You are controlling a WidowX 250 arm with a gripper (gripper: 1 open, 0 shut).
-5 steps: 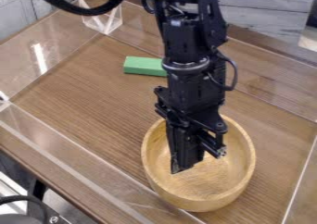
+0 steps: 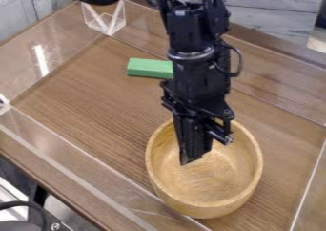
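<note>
My black gripper [image 2: 192,144] hangs over a round, pale wooden bowl [image 2: 204,185], its tip pointing down toward the bowl's inside near the back. It looks shut, with nothing visible between its fingers. The arm hides part of the bowl's back and much of the table behind it.
A green block [image 2: 148,67] lies on the wooden table [image 2: 76,111] behind the arm, to the left. A clear plastic object [image 2: 105,17] stands at the back left. The table left of the bowl is clear.
The gripper has risen slightly and shifted a little toward the back over the last second. The bowl has stayed in place.
</note>
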